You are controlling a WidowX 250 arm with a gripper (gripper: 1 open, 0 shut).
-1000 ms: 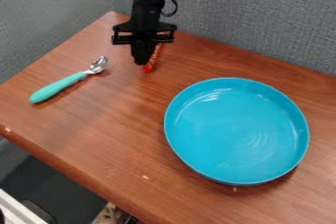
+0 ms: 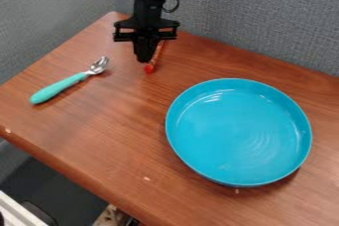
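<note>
The black gripper (image 2: 146, 50) reaches down over the back part of the wooden table, just at a red object (image 2: 154, 63) that lies partly hidden behind it; whether its fingers are open or shut is unclear. A spoon with a teal handle (image 2: 59, 85) lies to the left, its metal head towards the gripper. A large blue plate (image 2: 239, 134) sits on the right.
The wooden table (image 2: 113, 151) is clear in the middle and front left. Grey padded walls (image 2: 265, 27) stand along the back and left. Beyond the front left edge are a dark floor and a white object (image 2: 16, 213).
The gripper has shifted very slightly; otherwise nothing visibly differs.
</note>
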